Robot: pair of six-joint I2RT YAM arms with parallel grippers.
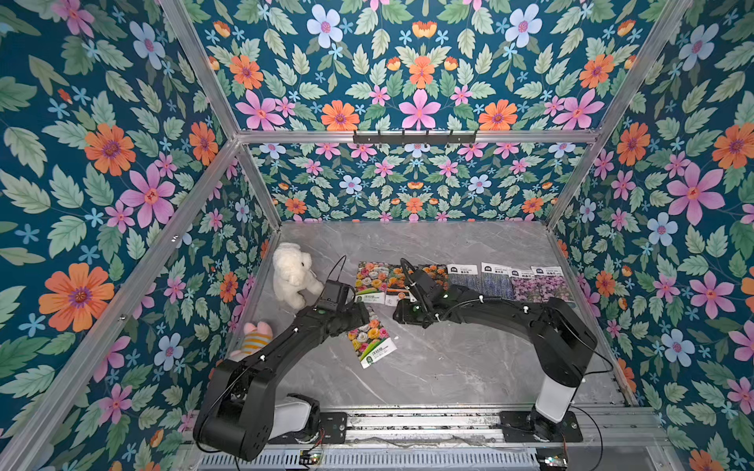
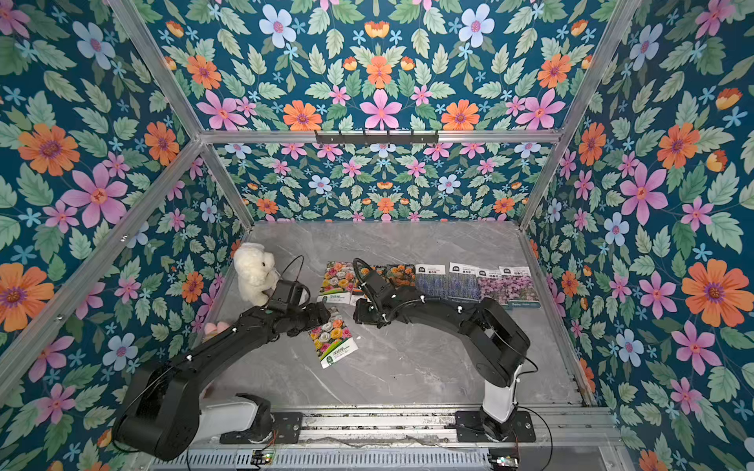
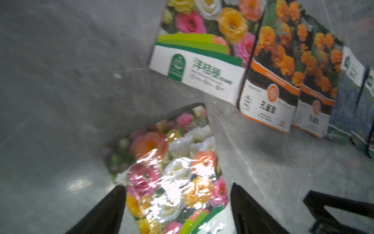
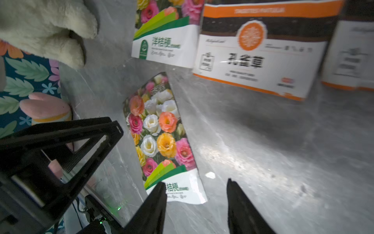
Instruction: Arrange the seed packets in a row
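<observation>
A loose lisianthus packet point(image 1: 370, 345) lies angled in front of a row of packets: lisianthus point(image 3: 208, 46), orange marigold point(image 3: 272, 78), blue lavender point(image 1: 495, 278) and pink-flowered ones point(image 2: 518, 290) to the right. My left gripper stands open over the loose packet. My right gripper is near that packet's right side in the top views, its fingers apart with nothing seen between them but the packet and table below.
A white plush toy point(image 1: 294, 274) and a striped plush toy point(image 1: 255, 337) sit at the left. The grey table point(image 1: 463, 369) is clear at the front right.
</observation>
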